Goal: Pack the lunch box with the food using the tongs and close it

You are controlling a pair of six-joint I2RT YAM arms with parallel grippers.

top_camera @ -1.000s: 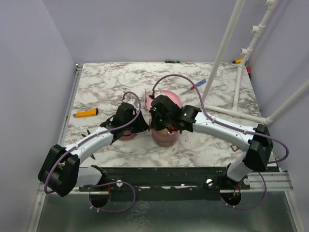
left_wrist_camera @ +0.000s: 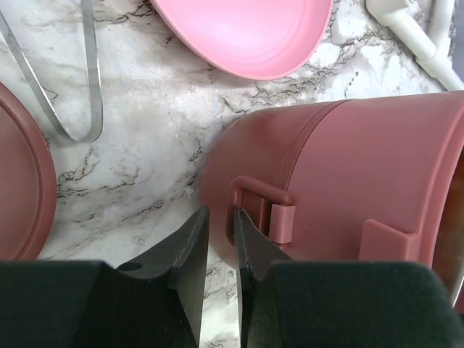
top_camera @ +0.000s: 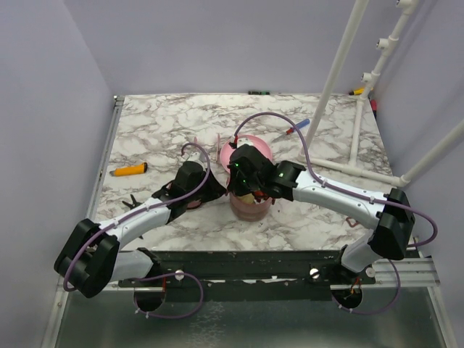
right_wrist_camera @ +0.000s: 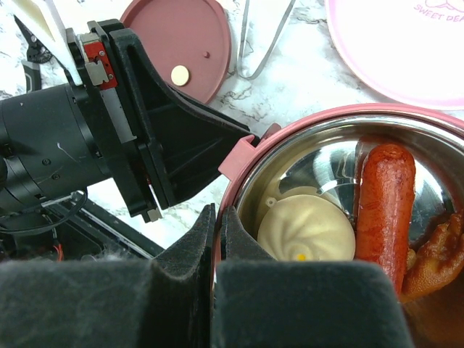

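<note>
A round pink-brown lunch box (top_camera: 250,209) stands mid-table near the front. In the right wrist view its steel inside holds a sausage (right_wrist_camera: 384,210), a pale round dumpling-like item (right_wrist_camera: 307,226) and a fried piece (right_wrist_camera: 438,261). My right gripper is shut on its near-left rim, which runs between the fingertips. At the box's side, my left gripper is part open; one fingertip overlaps the small loop handle (left_wrist_camera: 264,190), and whether it is inside cannot be told. A pink plate (left_wrist_camera: 257,36) lies behind the box. Left of it rests the round lid (right_wrist_camera: 181,36).
Metal tongs (left_wrist_camera: 94,87) lie between lid and plate. A blue-handled tool (top_camera: 293,130) lies behind, an orange-handled one (top_camera: 129,170) far left. White pipes (top_camera: 355,167) stand at the right. The back left of the table is clear.
The lunch box and my right gripper have shifted slightly to the right. My left gripper has moved a little toward the front edge, staying close beside the box.
</note>
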